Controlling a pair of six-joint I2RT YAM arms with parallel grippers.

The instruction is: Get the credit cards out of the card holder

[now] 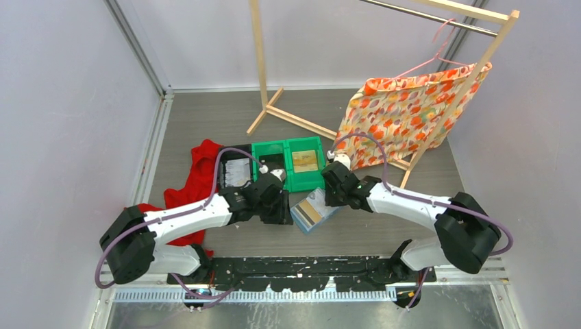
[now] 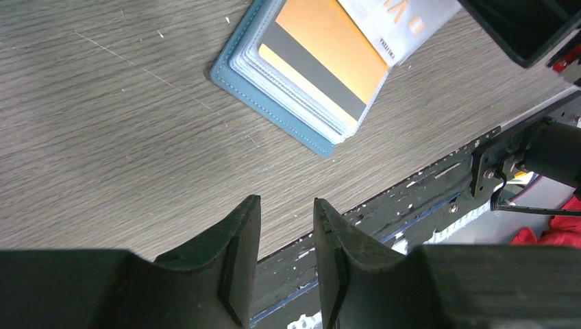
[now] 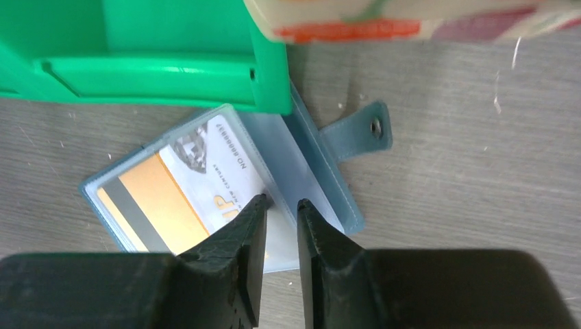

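A light-blue card holder point(image 1: 310, 211) lies open on the table between my two arms. In its clear sleeves sit two cards, one orange with a grey stripe and one white; the left wrist view shows the same cards point(image 2: 329, 48). My left gripper is part open with nothing between its fingers, over bare table beside the holder's near end. Over the holder's other end, my right gripper also stands part open. The sleeve's edge runs behind its fingertips point(image 3: 259, 205); whether they touch it I cannot tell.
A green tray point(image 1: 329, 181) borders the holder's far side, a black tray point(image 1: 223, 179) beside it. Red cloth point(image 1: 199, 175) lies left. A patterned cloth point(image 1: 404, 113) hangs from a wooden rack point(image 1: 301, 123) behind my right arm. Table in front is clear.
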